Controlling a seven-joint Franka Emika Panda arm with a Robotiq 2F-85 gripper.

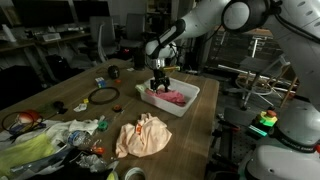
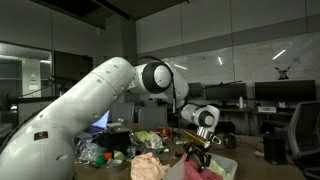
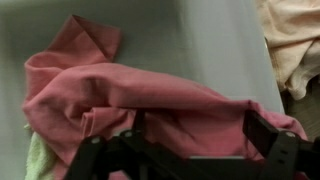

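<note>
A red-pink cloth (image 3: 150,95) lies crumpled in a white bin (image 1: 182,106). My gripper reaches down over that cloth with its fingers open, and one of its fingers (image 3: 262,132) shows dark against the fabric in the wrist view. In exterior view 1 the gripper (image 1: 160,88) is over the bin's middle, toward its back. A pale green cloth (image 3: 40,158) peeks out beside the red one. Whether the fingertips touch the fabric cannot be told.
A peach cloth (image 1: 145,135) is spread on the wooden table outside the bin. Cables, bags and small items clutter the table's left side, among them a black coil (image 1: 102,96). Bare wood (image 1: 195,135) lies in front of the bin.
</note>
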